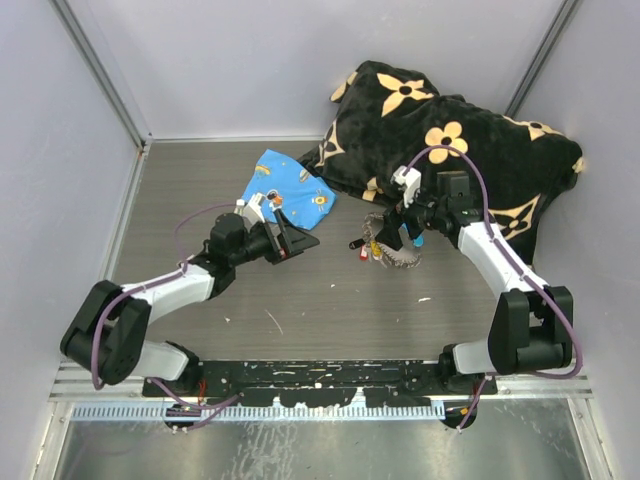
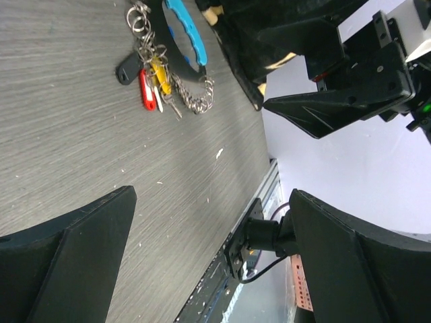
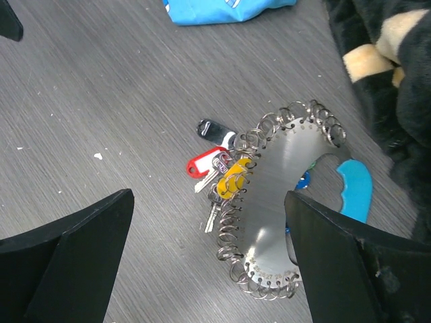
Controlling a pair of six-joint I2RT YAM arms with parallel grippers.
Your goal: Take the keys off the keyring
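The keyring is a curved metal plate [image 3: 269, 182] edged with many small wire rings, with a blue handle [image 3: 357, 190]. Hanging from its left side are a red-tagged key [image 3: 204, 163], a yellow-headed key [image 3: 234, 179], a plain silver key [image 3: 213, 217] and a black fob [image 3: 214, 132]. It all lies on the table. My right gripper is open above the keyring, touching nothing, and one finger hides part of the handle side. My left gripper [image 1: 297, 243] is also open and empty, over the table left of the keyring; the keys [image 2: 156, 84] show ahead of it.
A crumpled black blanket with tan flowers [image 1: 445, 130] fills the back right, close behind the keyring. A blue patterned cloth [image 1: 290, 190] lies at the back, near my left gripper. The front and left of the table [image 1: 320, 310] are clear.
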